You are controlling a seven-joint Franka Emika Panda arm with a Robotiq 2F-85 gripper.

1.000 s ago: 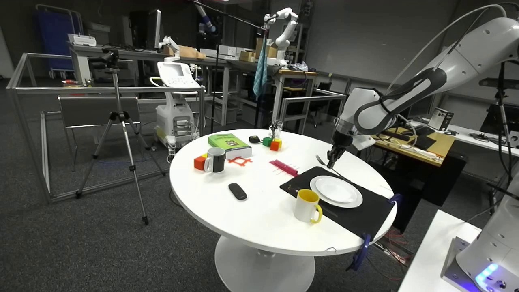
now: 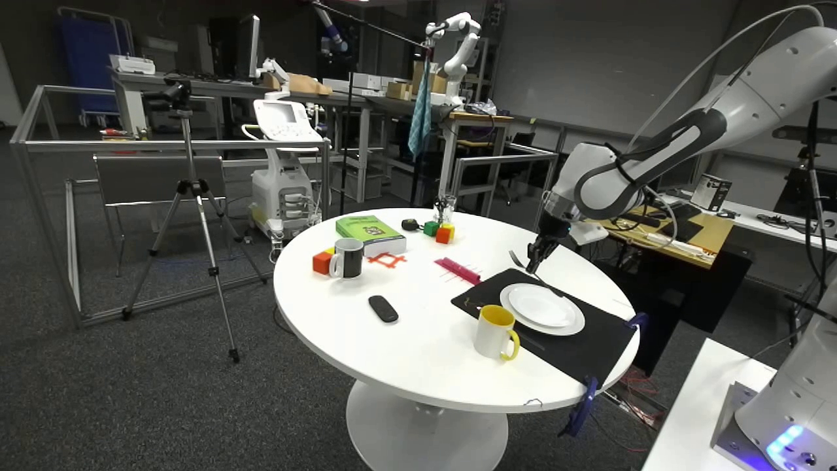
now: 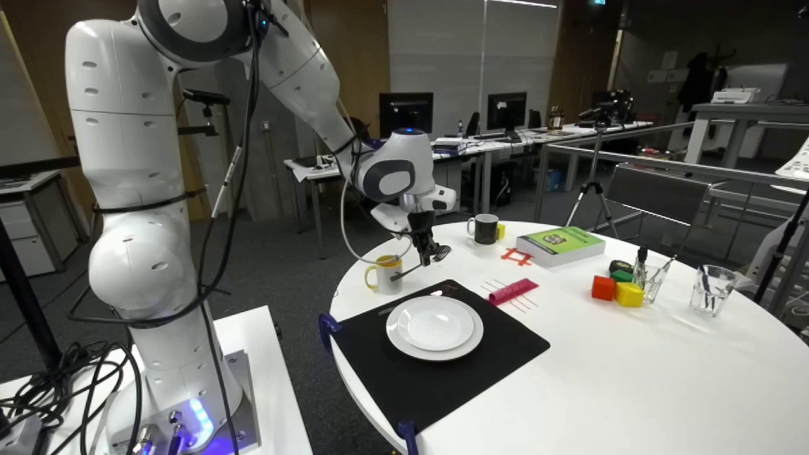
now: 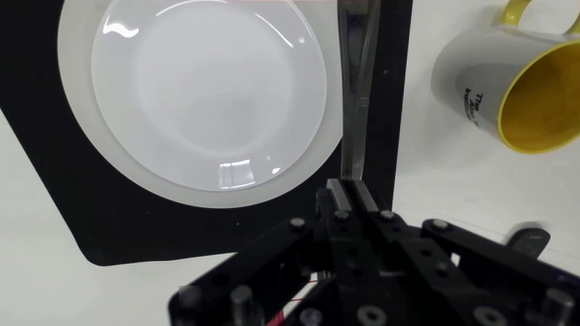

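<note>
My gripper (image 2: pixel 538 263) is shut on a metal fork and hangs above the table. Its fork head (image 2: pixel 515 258) sticks out on one side of the fingers, while the handle (image 3: pixel 406 273) slants down on the robot's side. In the wrist view the long shiny handle (image 4: pixel 354 125) runs upward from the fingertips, and the fork head is hidden by the gripper. Below lies a black placemat (image 3: pixel 485 379) carrying two stacked white plates (image 3: pixel 436 322). A slim knife (image 3: pixel 413 300) rests on the mat between the plates and the mug.
A white mug with yellow inside (image 2: pixel 494 333) stands beside the mat. Farther off are a dark mug (image 2: pixel 347 259), a remote (image 2: pixel 382 309), a green book (image 2: pixel 373 235), a pink strip (image 2: pixel 459 270) and colored blocks. Blue clamps (image 2: pixel 581 408) hold the mat's edge.
The gripper and fork have shifted very slightly to the right in exterior view 1. The objects on the table have not moved.
</note>
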